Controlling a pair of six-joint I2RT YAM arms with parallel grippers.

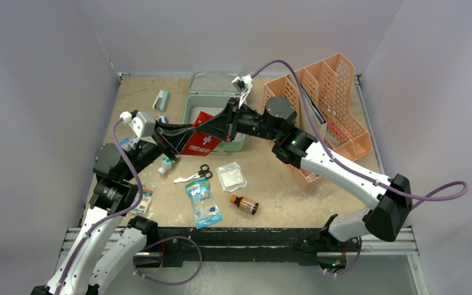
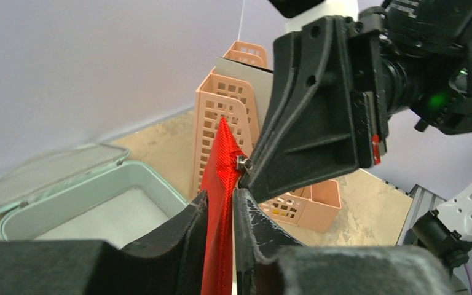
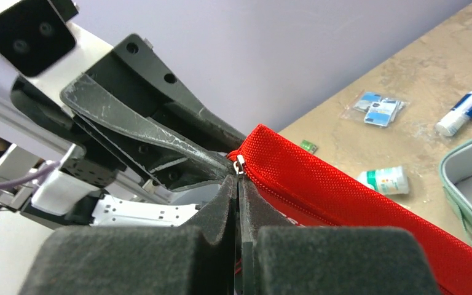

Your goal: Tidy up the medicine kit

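A red first-aid pouch (image 1: 200, 146) hangs in the air over the front of a pale green open box (image 1: 238, 145). My right gripper is shut at the pouch's corner, on its small metal zipper pull (image 3: 239, 163). From the other side, my left gripper stands slightly open, the pouch's red edge (image 2: 225, 215) running between its fingers with a narrow gap beside it. In the top view both gripper tips meet over the pouch and partly hide it.
On the table lie scissors (image 1: 204, 172), a gauze pack (image 1: 231, 176), a blue pouch (image 1: 203, 203), a brown bottle (image 1: 245, 204) and a white bottle (image 1: 165, 165). An orange basket (image 1: 353, 132) stands at right. Free table lies right of the brown bottle.
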